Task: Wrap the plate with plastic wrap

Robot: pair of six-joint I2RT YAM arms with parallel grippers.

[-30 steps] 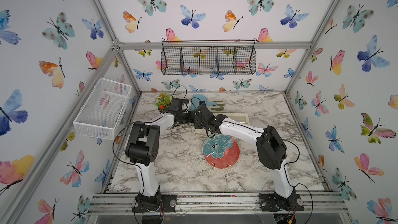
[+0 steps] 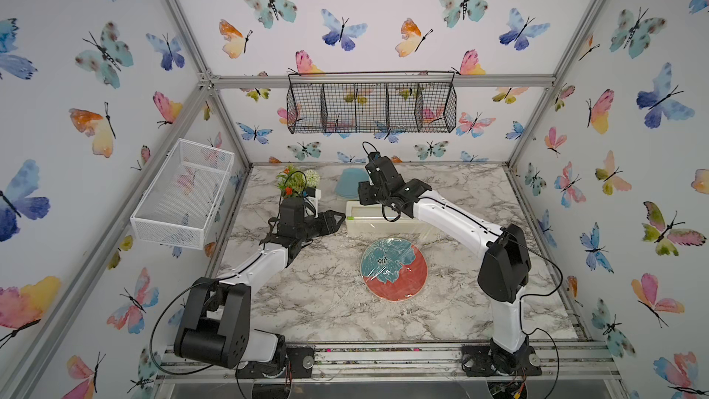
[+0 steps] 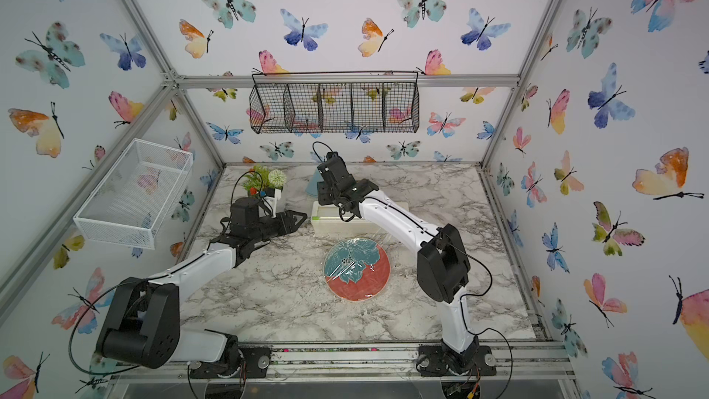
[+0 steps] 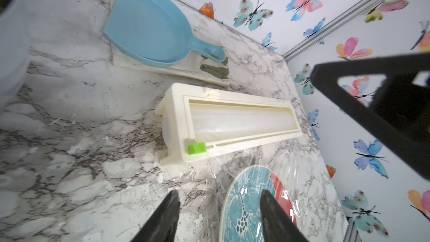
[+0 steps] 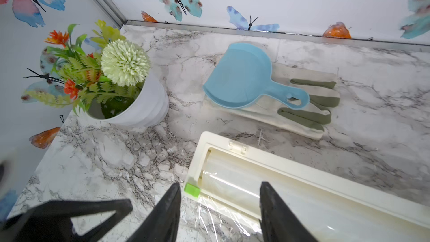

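Note:
A round plate (image 2: 413, 280) with a teal flower on red lies on the marble table. Behind it stands the cream plastic-wrap dispenser (image 4: 244, 141), a clear roll inside and a green slider (image 4: 197, 148) at its left front corner. Clear plastic wrap (image 5: 224, 208) hangs from the dispenser's front edge toward the plate, with glints across the plate; its far extent is hard to make out. My left gripper is open and empty, left of the dispenser. Above the dispenser's left part, my right gripper has its fingers apart, with no wrap visibly gripped.
At the back, a blue dustpan (image 5: 244, 76) lies on folded gloves (image 5: 313, 103). A white flower pot (image 5: 152, 100) stands back left. The wire rack (image 2: 371, 107) hangs on the back wall; table around the plate is clear.
The left arm has swung left and toward the front, away from the right gripper. My right gripper has moved back and up to the right, over the dispenser. The plate has stayed put.

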